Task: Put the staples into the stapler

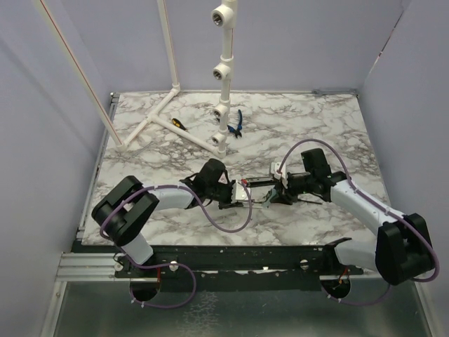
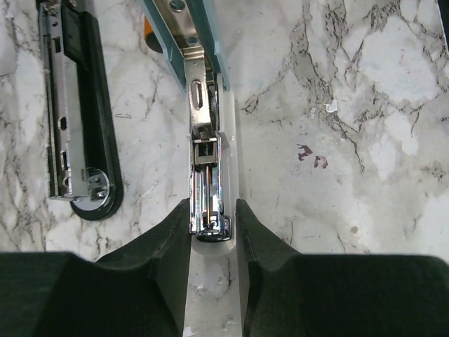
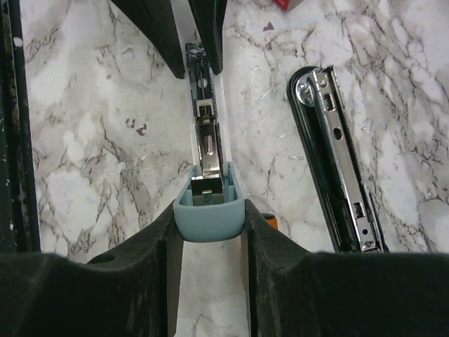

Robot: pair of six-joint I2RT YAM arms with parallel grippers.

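A light blue stapler point(image 2: 219, 53) is opened up, its metal magazine point(image 2: 208, 182) exposed between both arms. My left gripper is shut on the magazine's front end, one finger on each side. At the opposite end, my right gripper is shut on the light blue lid end point(image 3: 209, 219). A metal pusher point(image 2: 205, 150) sits partway along the channel, with a thin copper-coloured rod in front of it. No strip of staples can be made out in the channel. One loose staple point(image 2: 123, 116) lies on the marble table.
Beside the blue stapler lies a black stapler point(image 3: 330, 154) with a metal rail. An orange handle point(image 3: 269, 220) shows under the right gripper's side. Farther back are blue pliers point(image 1: 236, 126), a yellow-black screwdriver point(image 1: 178, 123) and a white pipe frame point(image 1: 184, 135).
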